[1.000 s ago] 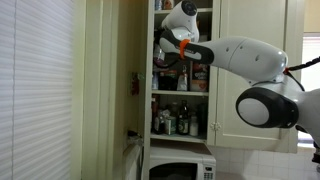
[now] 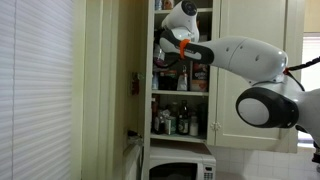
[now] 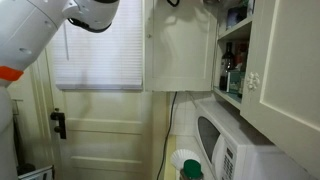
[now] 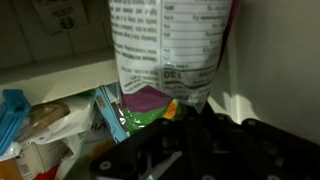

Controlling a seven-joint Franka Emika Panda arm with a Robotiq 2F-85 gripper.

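A white packet (image 4: 170,45) with printed text, and purple and green toward its lower end, fills the upper middle of the wrist view. My gripper is shut on its lower edge; the dark fingers merge with the shadow, so the exact contact is hard to make out. In exterior view 1 the arm (image 2: 240,55) reaches up to the upper shelves of the open cabinet, and its own wrist hides most of the gripper. Exterior view 2 shows only a piece of the arm (image 3: 35,35), without the gripper.
Bottles and jars (image 2: 178,122) crowd the lower cabinet shelf above a white microwave (image 2: 180,155). An open cabinet door (image 2: 255,110) stands to the right. Several packages, including a blue item (image 4: 14,115), lie close by in the wrist view. A green-lidded container (image 3: 192,168) stands below.
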